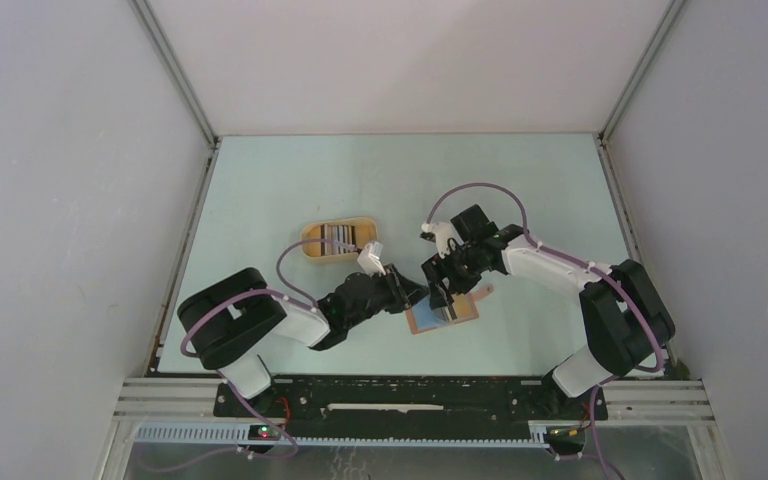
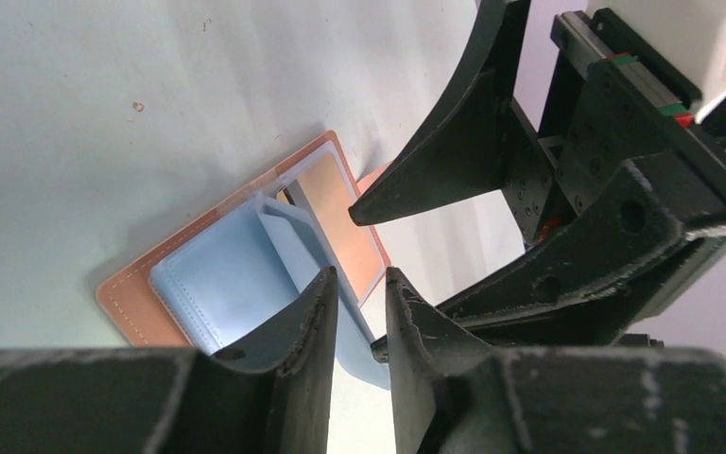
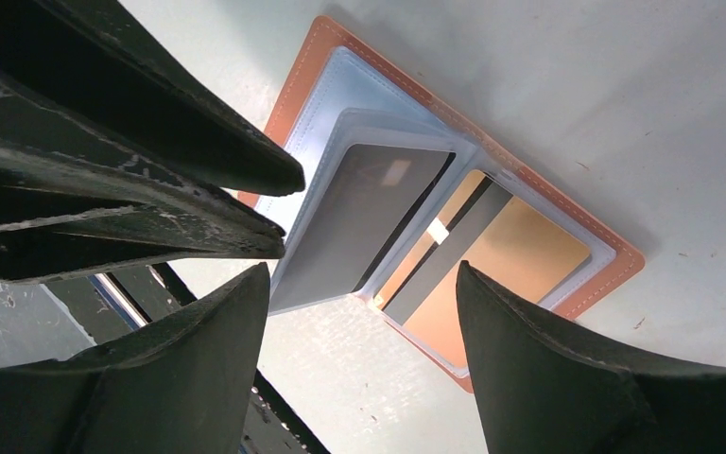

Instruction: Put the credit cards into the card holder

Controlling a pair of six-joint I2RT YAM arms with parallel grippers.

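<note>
The card holder (image 1: 419, 328) lies opened out on the table, brown-edged with clear bluish sleeves. My left gripper is at a raised clear sleeve page (image 3: 314, 213), which holds a grey card (image 3: 369, 203) with a black stripe. In the right wrist view, the left gripper's fingers (image 3: 246, 161) come in at the upper left, both on the outer side of that page's edge. A gold card (image 3: 520, 251) with a grey band lies in the right-hand sleeve. My right gripper stands open over the holder, nothing gripped between its fingers.
A tan basket (image 1: 310, 248) behind the left arm holds several striped cards (image 1: 340, 236). Both grippers are close together over the holder. The back of the table (image 1: 410, 165) is free.
</note>
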